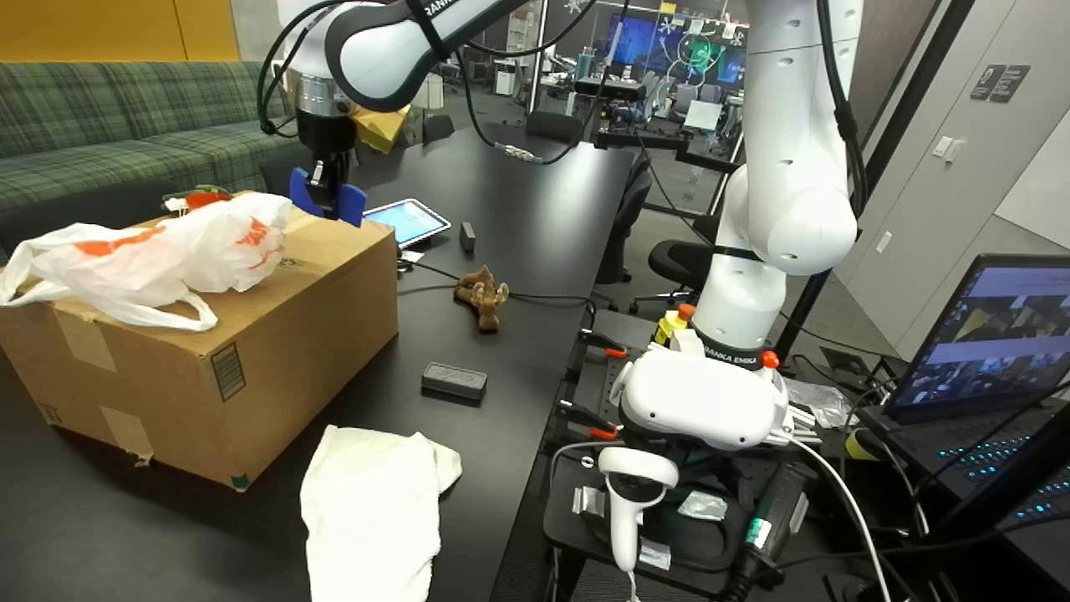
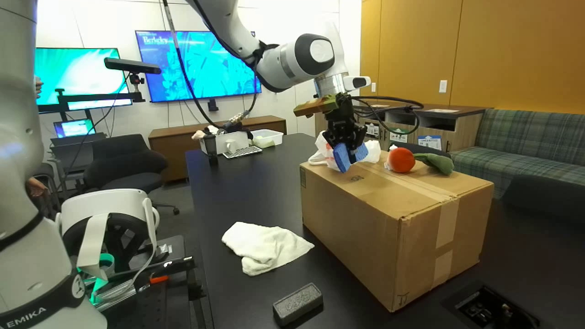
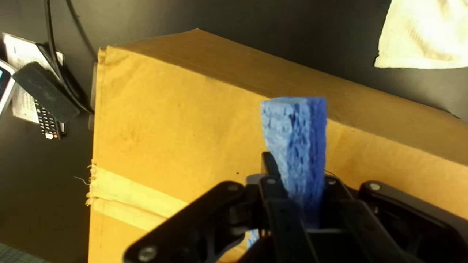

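Observation:
A blue sponge [image 3: 291, 140] is pinched between the black fingers of my gripper and sticks out past their tips. In the first exterior view the sponge [image 1: 351, 205] shows on both sides of the gripper [image 1: 328, 191], near the far end of the cardboard box [image 1: 321, 291]. The second exterior view has the gripper [image 2: 346, 140] above the top of the box [image 2: 351, 211], the sponge [image 2: 343, 158] tilted downward. Whether the sponge touches the box top is hard to tell.
A white plastic bag [image 1: 170, 256] and a red tomato-like object [image 2: 401, 159] lie on the box. Around it on the black table are a white cloth [image 1: 371, 502], a dark eraser [image 1: 454, 381], a brown plush toy [image 1: 483, 298] and a tablet [image 1: 408, 221].

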